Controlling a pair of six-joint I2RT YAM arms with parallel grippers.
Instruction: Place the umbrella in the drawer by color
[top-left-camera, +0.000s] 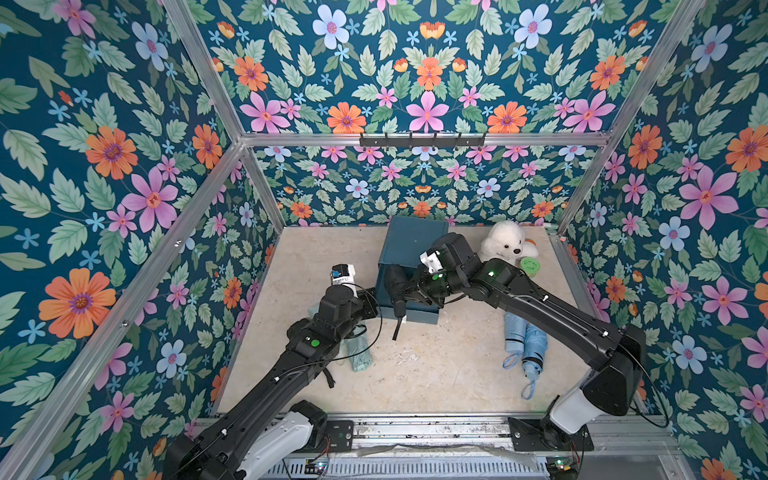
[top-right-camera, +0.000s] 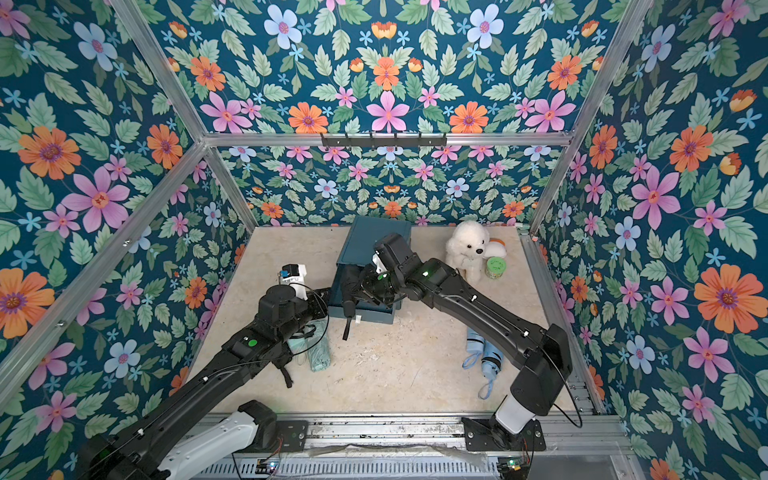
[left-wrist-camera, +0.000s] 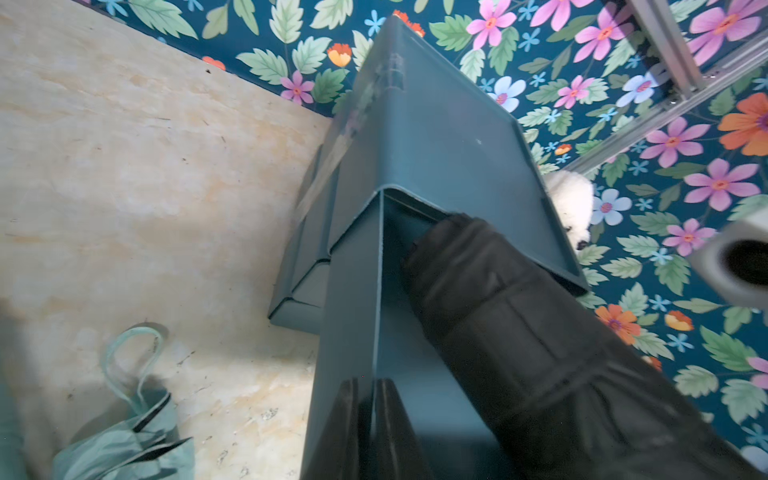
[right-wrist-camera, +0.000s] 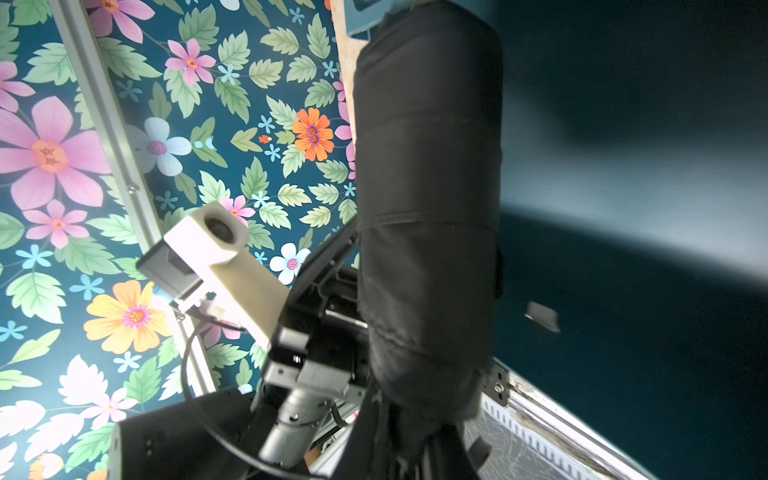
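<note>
A teal drawer box (top-left-camera: 413, 236) stands at the back middle, its lower compartment open to the front. A black umbrella (left-wrist-camera: 544, 344) lies slanting over that compartment. My right gripper is at the umbrella's end in the right wrist view; whether it grips it is unclear. My left gripper is at the box's left wall, its fingertips over the wall's edge; whether it is open or shut is hard to tell. Two light blue umbrellas (top-right-camera: 489, 360) lie at the front right. A mint umbrella (top-right-camera: 316, 352) lies under my left arm.
A white plush dog (top-left-camera: 505, 240) and a green jar (top-right-camera: 495, 267) sit right of the box. The table (top-left-camera: 280, 256) is clear at the back left and front middle. Metal frame rails and floral walls enclose it.
</note>
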